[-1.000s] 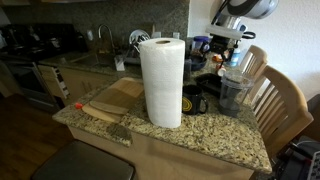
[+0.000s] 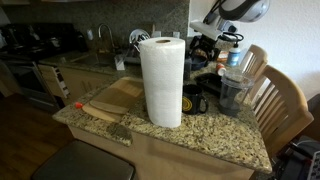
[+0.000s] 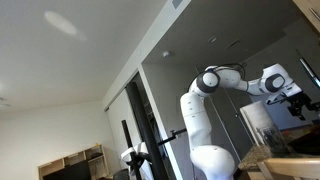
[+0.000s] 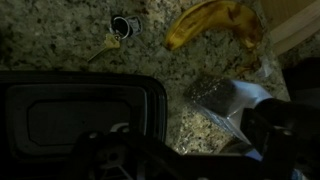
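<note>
My gripper [image 2: 205,44] hangs over the far end of the counter in exterior view 1, small and dark. In exterior view 2 the arm reaches right, its gripper [image 3: 298,102] angled down. Dark gripper parts fill the bottom of the wrist view, too dim to show how the fingers stand. Below them, a black tray [image 4: 155,100] lies at left, a brown-yellow banana [image 4: 214,20] at the top, and a shiny clear item [image 4: 225,97] right of centre. A small dark cylinder [image 4: 127,26] lies near a key-like piece [image 4: 105,45].
A paper towel roll [image 2: 163,85] stands upright near the counter's front, with a black mug [image 2: 194,101] and a clear container [image 2: 234,92] to its right. Cutting boards [image 2: 117,97] lie left. Wooden chairs [image 2: 283,105] line the right side.
The objects around the counter look unmoved.
</note>
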